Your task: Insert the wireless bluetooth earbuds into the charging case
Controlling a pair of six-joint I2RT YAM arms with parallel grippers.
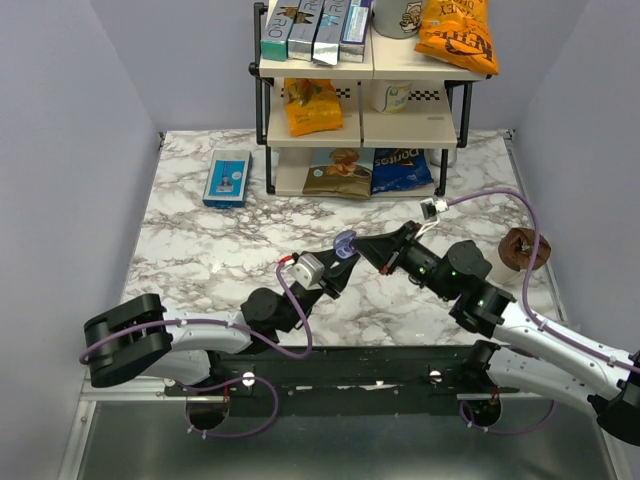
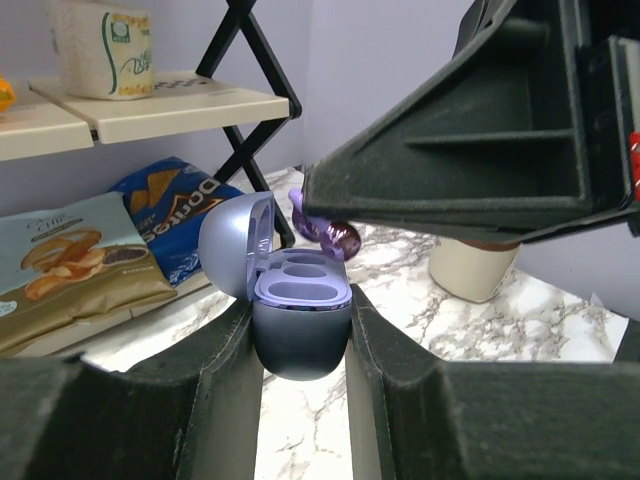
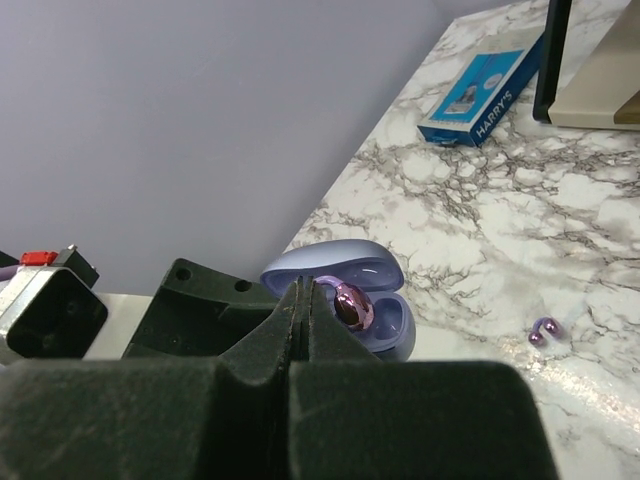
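Note:
The lavender charging case point(image 2: 302, 335) is held upright with its lid open, my left gripper point(image 1: 346, 268) shut on its body. Two hollows show in its top in the left wrist view. Pressed close to the case is my right gripper point(image 1: 358, 243), its fingertips together on the thin band of a purple earbud point(image 3: 350, 306). This earbud's glossy round end hangs over the case's open top in the right wrist view; in the left wrist view it shows beside the hollows, not seated. A second purple earbud point(image 3: 543, 331) lies on the marble table.
A shelf rack point(image 1: 320, 130) with snack bags and boxes stands at the back. A blue box point(image 1: 227, 179) lies at back left, and a brown-topped pot point(image 1: 518, 248) stands at far right. Marble between them is mostly clear.

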